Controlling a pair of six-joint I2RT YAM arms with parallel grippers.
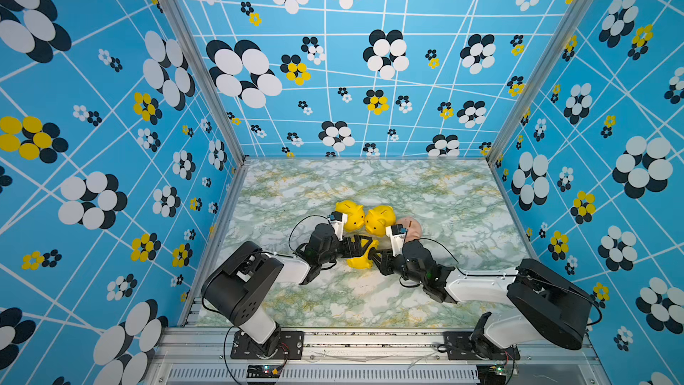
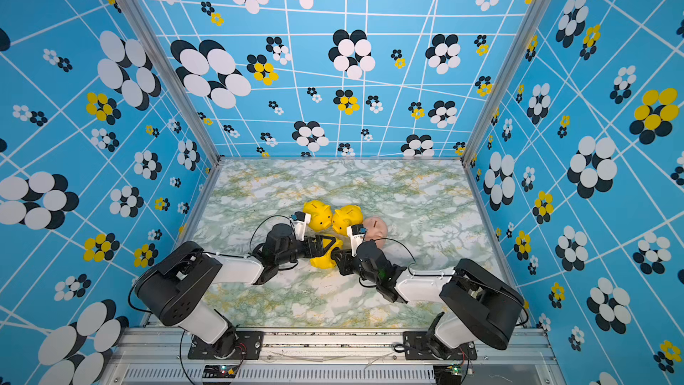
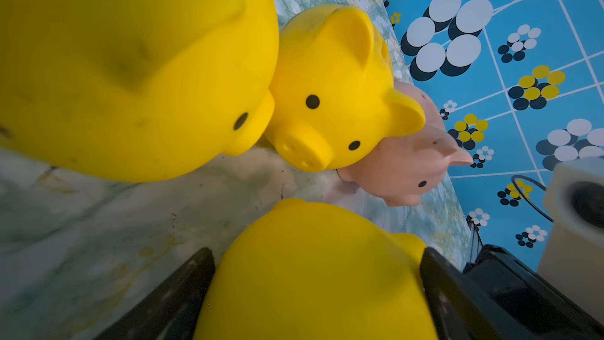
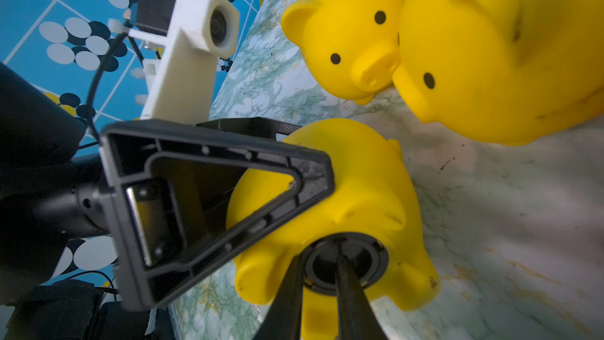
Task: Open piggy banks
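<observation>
A yellow piggy bank [image 4: 377,176] lies on its side, its black belly plug [image 4: 324,277] facing my right gripper. My left gripper is open wide, one finger [image 3: 188,283] on each side of that bank; whether both touch it I cannot tell. The right gripper stands part open, a narrow gap between its fingers, its tips at the plug. Any grip on the plug is not visible. Behind are two more yellow piggy banks, the left one [image 1: 349,215] and the middle one [image 1: 379,219], and a pink one [image 1: 409,228].
The banks behind stand close together, near both grippers. Marble-patterned table [image 1: 299,185] is clear at the back and on both sides. A metal rail [image 1: 370,335] runs along the front edge, and blue patterned walls enclose the table.
</observation>
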